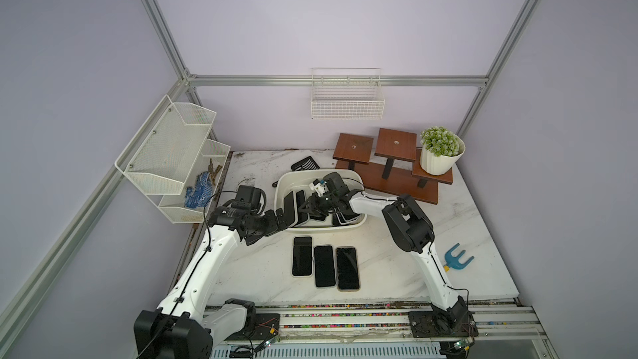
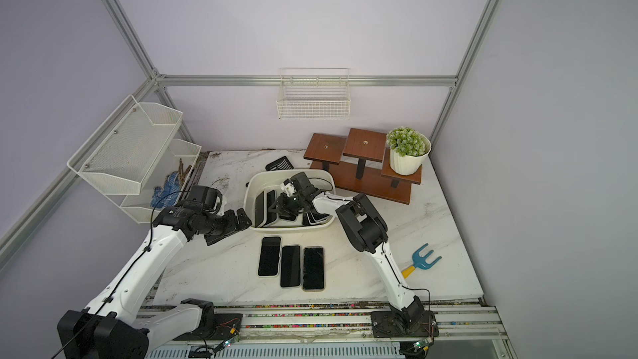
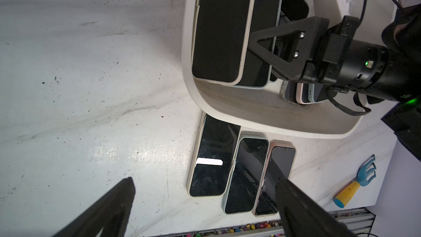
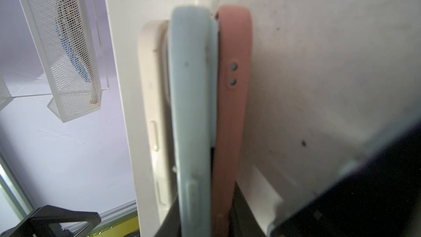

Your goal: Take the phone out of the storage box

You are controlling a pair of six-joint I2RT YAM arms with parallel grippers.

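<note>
The white storage box (image 1: 345,226) stands mid-table with several phones inside. In the right wrist view a cream-edged phone (image 4: 153,105), a light blue phone (image 4: 190,96) and a pink phone (image 4: 232,105) stand side by side. My right gripper reaches into the box, its fingers either side of the light blue and pink phones, shut on them. Toward the box's left wall leans the cream-edged phone, dark screen (image 3: 223,26) up. My left gripper is open and empty, just outside the box's left side.
Three phones lie in front of the box: left phone (image 1: 302,256), middle phone (image 1: 325,266), right phone (image 1: 347,268). Brown wooden stands (image 1: 398,179) with a potted plant (image 1: 439,149) are at the back right. A blue fork (image 1: 457,258) lies far right. The front-left table is clear.
</note>
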